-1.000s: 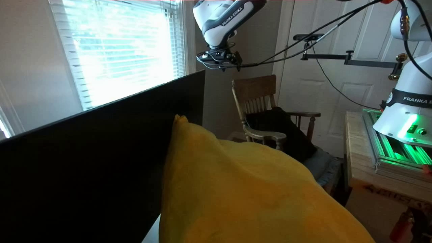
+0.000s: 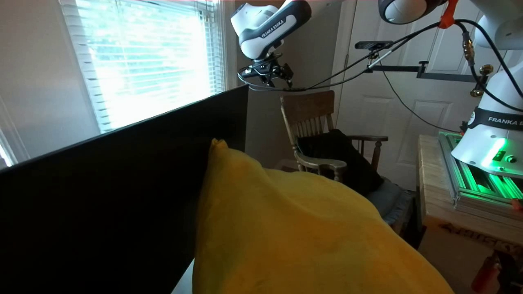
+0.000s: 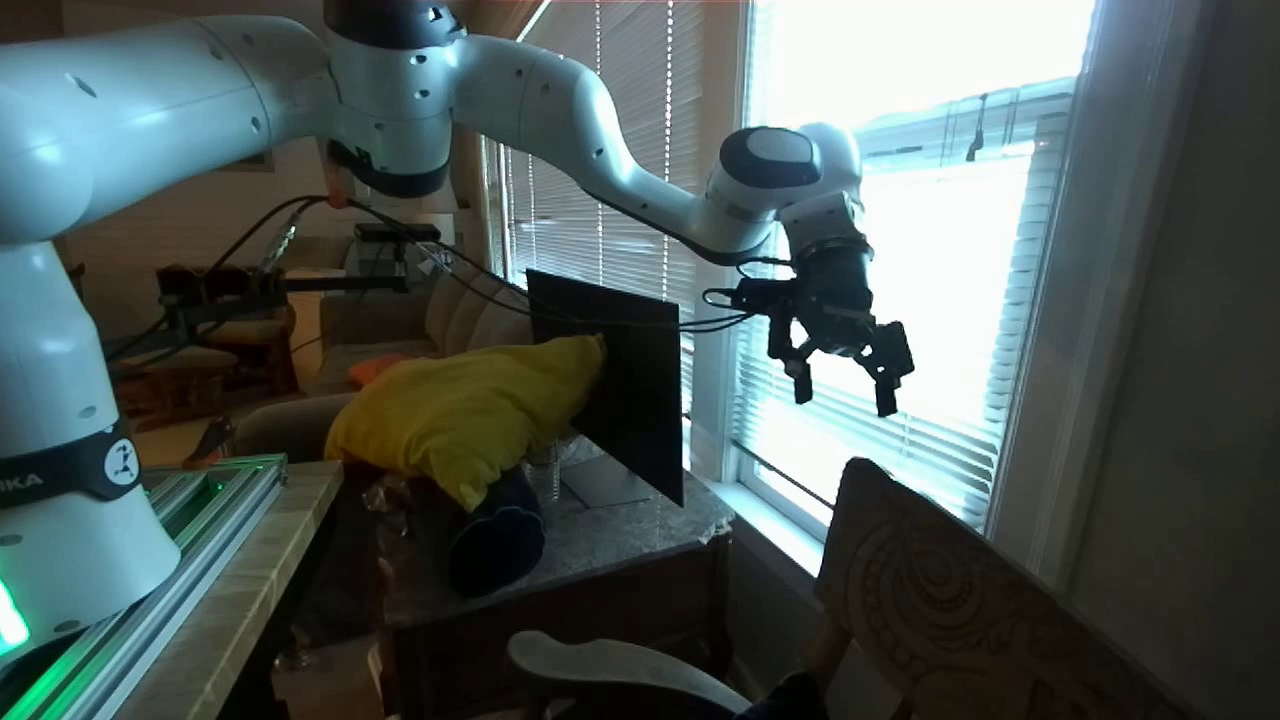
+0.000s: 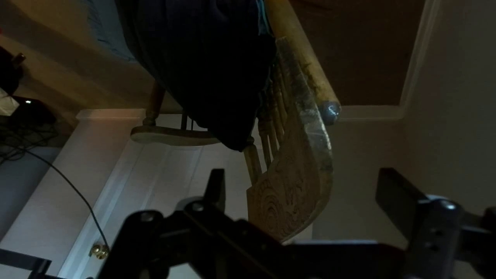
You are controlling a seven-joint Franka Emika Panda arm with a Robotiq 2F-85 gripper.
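My gripper (image 3: 843, 402) hangs in mid-air in front of the bright window, its two dark fingers spread wide and nothing between them. In exterior view 1 the same gripper (image 2: 280, 83) is small and dark, above the far corner of the black screen. The wrist view shows open fingers over a wooden chair (image 4: 297, 181), whose carved backrest lies below and between the fingers without touching them. On that chair rests a dark cushion (image 4: 200, 69). A yellow pillow (image 3: 468, 408) leans against the black screen (image 3: 636, 384), well away from my gripper.
The window (image 3: 912, 276) and its blinds stand close behind the gripper. Cables (image 2: 338, 78) run loosely from the hand back along the arm. A wooden table (image 2: 441, 196) carries the arm's base. A white door (image 2: 392, 112) closes off the back.
The arm's upper links have come lower and further into view on the right. The hand has tilted, its fingers showing more separately, and the cables hang lower.
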